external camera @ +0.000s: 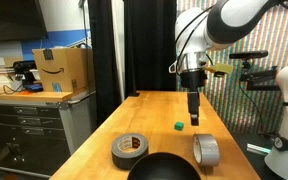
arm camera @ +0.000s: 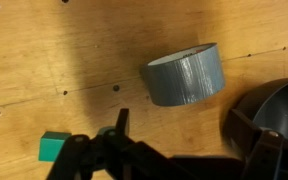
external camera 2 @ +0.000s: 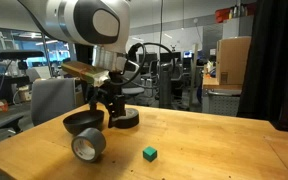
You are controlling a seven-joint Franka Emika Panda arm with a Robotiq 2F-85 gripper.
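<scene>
My gripper (external camera: 193, 118) points down above the wooden table. In the wrist view its fingers (arm camera: 122, 122) stand wide apart with nothing between them. A silver tape roll (arm camera: 188, 80) rests on its curved side, ahead of the fingers in that view and apart from them. The small green cube (arm camera: 53, 146) lies on bare wood to the lower left there. At the right edge a black bowl (arm camera: 271, 102) is partly cut off and overlapped by a finger. Exterior view 1 shows a dark tape roll (external camera: 129, 145) lying flat beside the bowl.
The table (external camera 2: 214, 140) is bare around and beyond the green cube. A black curtain (external camera: 106, 60) hangs behind it. Cardboard boxes (external camera: 64, 68) stand on a cabinet (external camera: 29, 125) to the left, off the table. An office chair (external camera 2: 52, 98) is behind the bowl.
</scene>
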